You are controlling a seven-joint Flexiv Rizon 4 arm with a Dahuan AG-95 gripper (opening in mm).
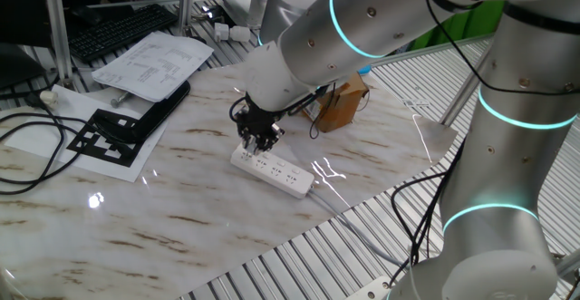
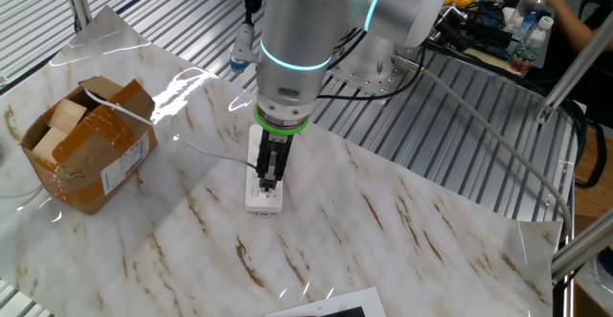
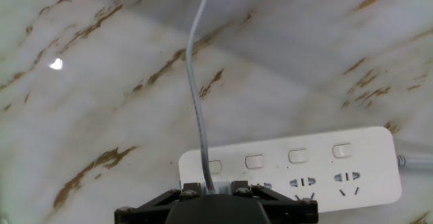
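A white power strip (image 3: 365,160) lies flat on the marbled table, its switches and several sockets showing in the wrist view. My gripper is over the end socket, opposite the strip's own cord. Between its fingers sits a pale plug (image 3: 221,186), and the fingers are shut on it. A thin grey cable (image 3: 195,82) runs from the plug across the table. The gripper (image 2: 269,182) points down at the strip (image 2: 253,199) in the second exterior view. The plug's prongs are hidden, so I cannot tell how deep they sit in the socket.
An open cardboard box (image 2: 86,149) stands apart from the strip, with the thin cable passing over it. Papers (image 1: 152,64), a black stapler-like object (image 1: 145,119) and a printed marker sheet (image 1: 107,141) lie to one side. The table's front area is bare.
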